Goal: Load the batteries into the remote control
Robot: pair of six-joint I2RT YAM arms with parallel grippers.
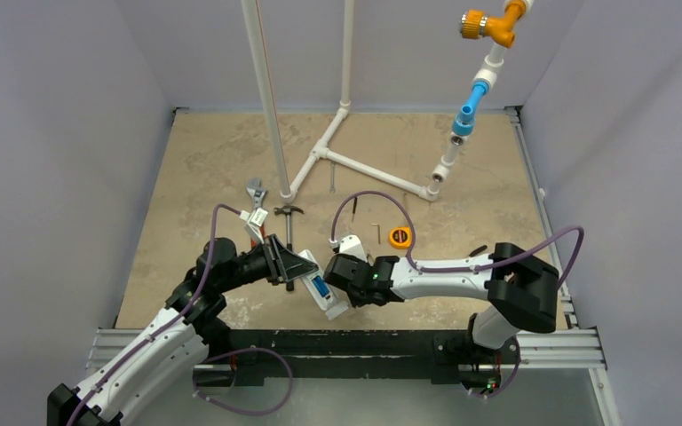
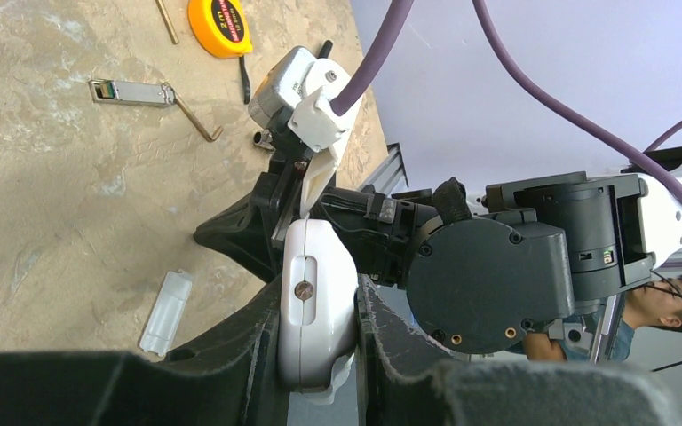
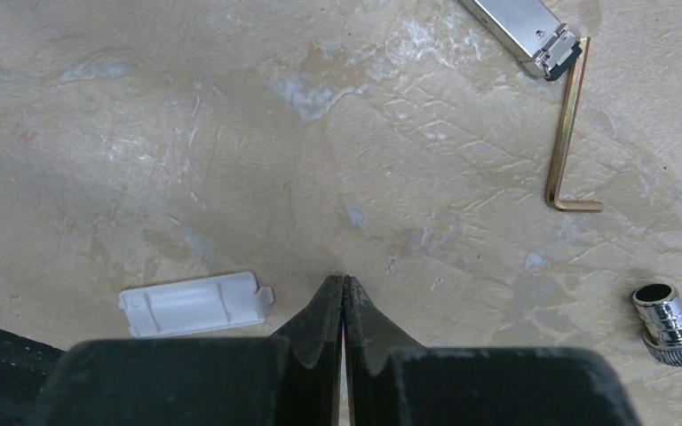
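Observation:
The white remote control [image 2: 318, 302] is clamped in my left gripper, which is shut on its end. In the top view the remote [image 1: 322, 286] slants away from that gripper, with a blue patch on it. The white battery cover [image 3: 197, 305] lies on the table, left of my right gripper in the right wrist view. That gripper's tips meet with nothing between them. Bare table separates the cover from its fingers. From the left wrist view the cover [image 2: 167, 312] is beside the remote. No loose batteries show clearly.
A metal module [image 3: 526, 34], a bent hex key [image 3: 568, 142] and a chrome connector [image 3: 672, 325] lie beyond my right gripper. The tape measure [image 1: 400, 237] and hammer [image 1: 289, 231] are farther off. Bare table fills the middle of the right wrist view.

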